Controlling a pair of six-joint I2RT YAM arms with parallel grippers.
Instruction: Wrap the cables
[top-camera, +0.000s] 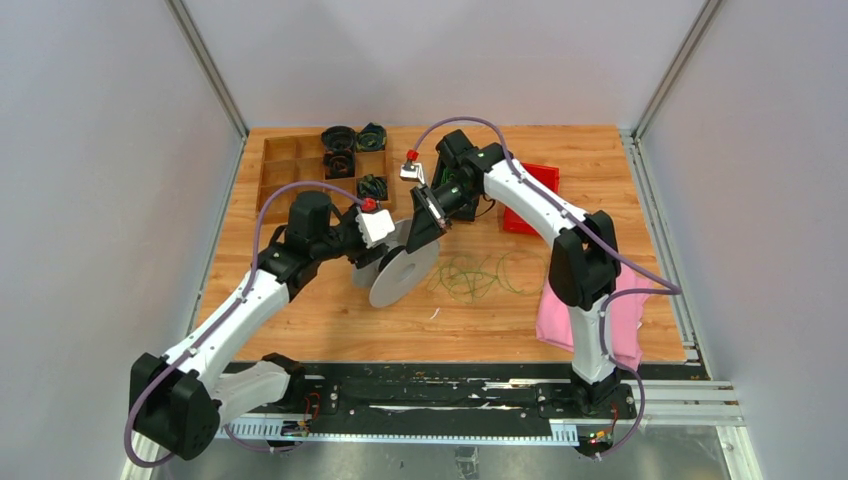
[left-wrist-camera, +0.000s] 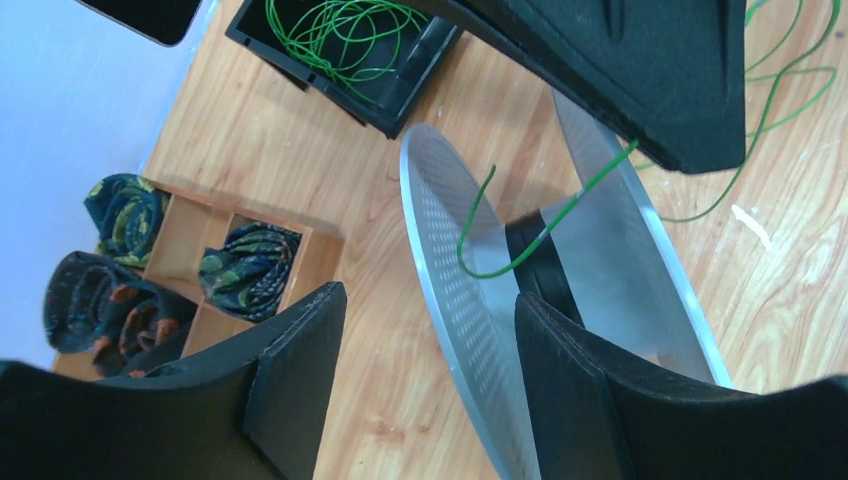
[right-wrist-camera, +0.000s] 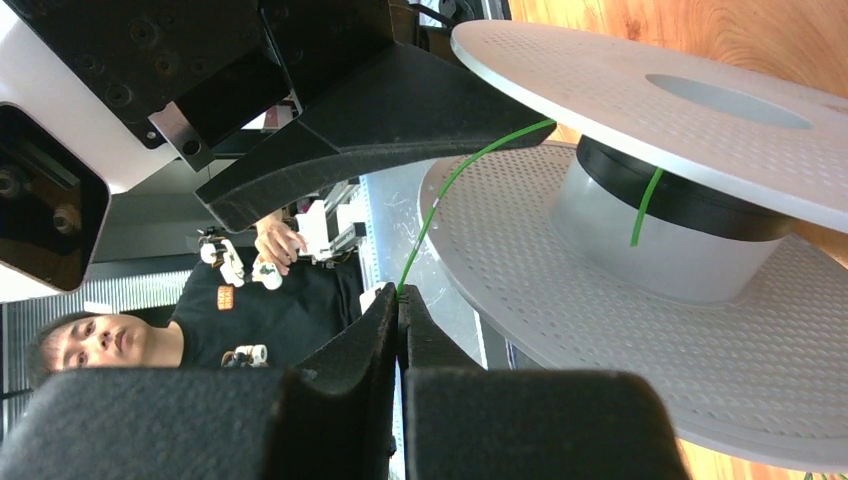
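A grey spool (top-camera: 405, 278) with perforated flanges and a black band (left-wrist-camera: 545, 265) round its core stands mid-table. My left gripper is open, its fingers on either side of one flange (left-wrist-camera: 445, 250). Above the other flange, my right gripper is shut on a thin green cable (right-wrist-camera: 437, 203). From its fingertips the cable's free end (left-wrist-camera: 490, 268) curves over the core between the flanges, tip bent upward. The rest of the green cable (top-camera: 470, 280) lies in loose loops right of the spool.
A wooden divided box (top-camera: 283, 172) holding wrapped dark bundles stands at the back left. Behind the spool sits a black bin (left-wrist-camera: 400, 110) with loose green cable. A red bin (top-camera: 520, 220) and pink cloth (top-camera: 627, 300) lie right. The front table is mostly clear.
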